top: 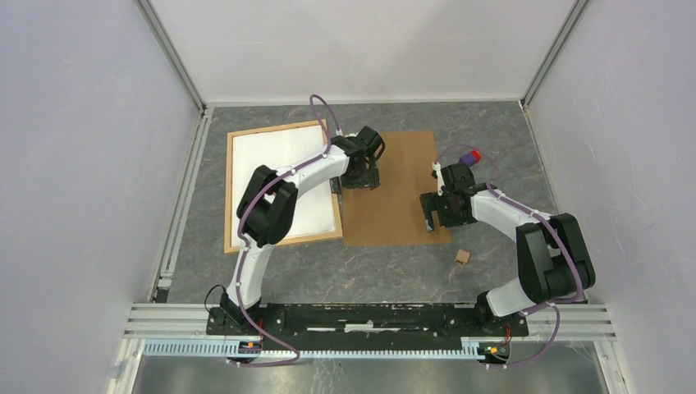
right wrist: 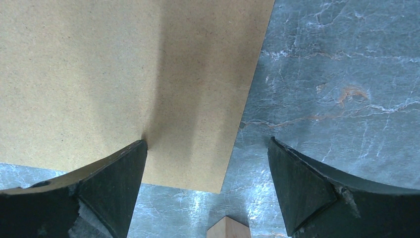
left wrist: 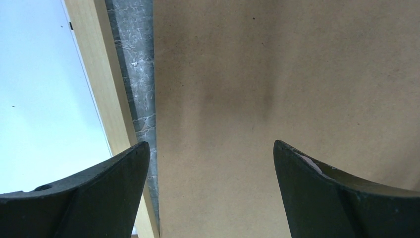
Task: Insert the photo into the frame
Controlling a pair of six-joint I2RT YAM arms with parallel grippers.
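A light wooden frame with a white inner surface lies on the left of the table. Beside it on the right is a flat brown board; a thin strip of table shows between the two in the left wrist view. Over the board's left edge, by the frame's right bar, my left gripper stands open and empty. My right gripper is open above the board's right edge near its lower right corner, one finger over the board, the other over bare table. No separate photo can be made out.
A small wooden block sits just off the board's lower right corner. Farther back on the right lies a blue and red object, close to the right arm. Grey table is clear in front of the board.
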